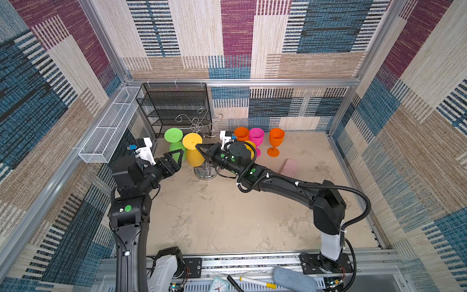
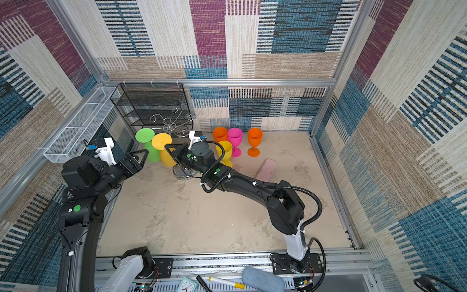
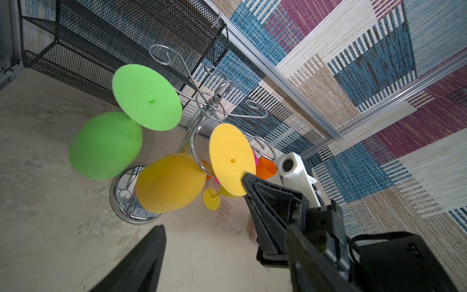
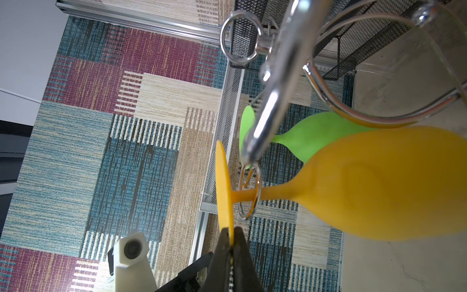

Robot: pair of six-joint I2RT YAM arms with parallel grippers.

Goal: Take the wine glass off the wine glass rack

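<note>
The chrome glass rack (image 1: 206,172) holds an upside-down yellow wine glass (image 4: 379,185) and a green one (image 3: 104,146), their stems in the rack's loops. My right gripper is shut on the edge of the yellow glass's foot (image 3: 231,153), with the glass's stem still within a wire loop (image 4: 257,182). My left gripper (image 1: 176,156) stands open just left and in front of the glasses, holding nothing.
Orange (image 1: 276,137), pink (image 1: 256,136) and yellow glasses stand upright at the back right, near a pink object (image 1: 289,168). Black mesh shelves (image 2: 150,97) are behind the rack. The front table is clear.
</note>
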